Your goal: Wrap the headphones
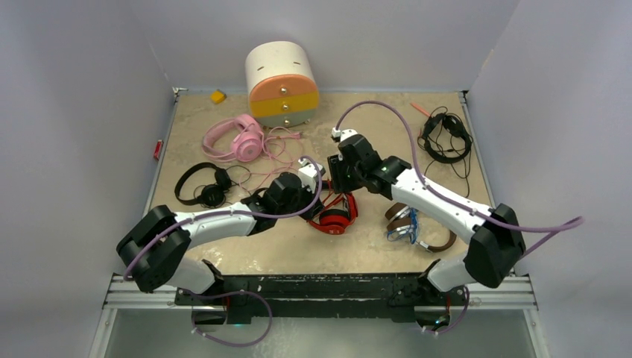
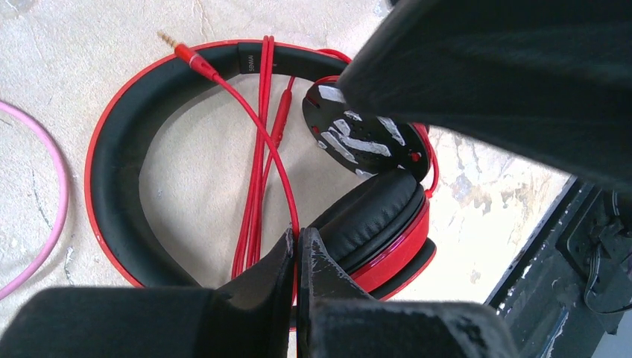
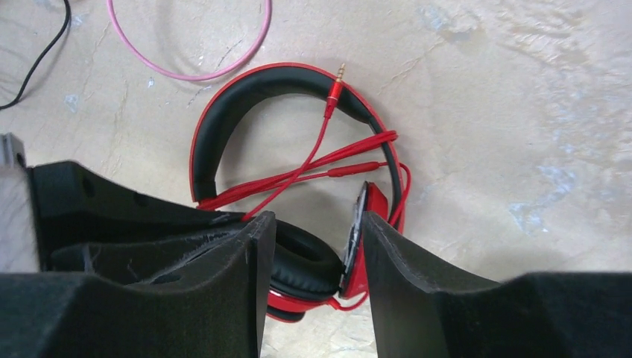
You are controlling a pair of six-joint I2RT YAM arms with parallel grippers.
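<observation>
Red-and-black headphones (image 1: 335, 224) lie at front centre under both arms, red cable (image 2: 261, 171) looped several times across the headband (image 3: 223, 127). My left gripper is shut on a red cable strand by the right ear cup (image 2: 387, 246); the plug (image 2: 195, 61) lies over the band at the strand's other end. My right gripper hangs over the headphones with its fingers parted and nothing seen held between them; the ear cups (image 3: 305, 265) show below it.
Pink headphones (image 1: 246, 145) and black ones (image 1: 212, 194) lie left, brown headphones (image 1: 402, 224) right, a coiled black set (image 1: 447, 156) at back right. A drawer box (image 1: 279, 82) stands at the back. The front edge of the tabletop is clear.
</observation>
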